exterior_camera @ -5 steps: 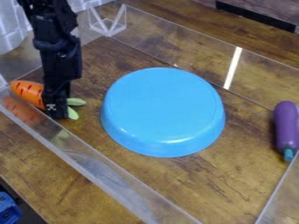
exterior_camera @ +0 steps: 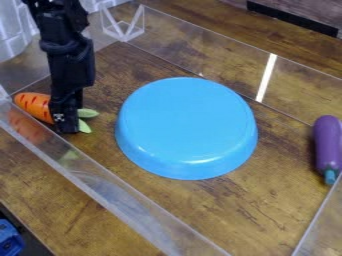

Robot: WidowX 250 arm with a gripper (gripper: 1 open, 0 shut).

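An orange toy carrot [exterior_camera: 32, 105] with pale green leaves lies at the left of the camera view, by the clear plastic wall. My dark gripper [exterior_camera: 64, 113] reaches down from the top left onto the carrot, its tips low over the leafy end. Whether the fingers are open or closed around it is hard to make out. A blue upturned bowl or lid [exterior_camera: 186, 124] lies to the right of the gripper. A purple toy eggplant [exterior_camera: 329, 142] lies at the far right edge.
Clear plastic walls border the left and lower parts of the view. The wooden surface [exterior_camera: 214, 205] is bare below the blue object and toward the upper right.
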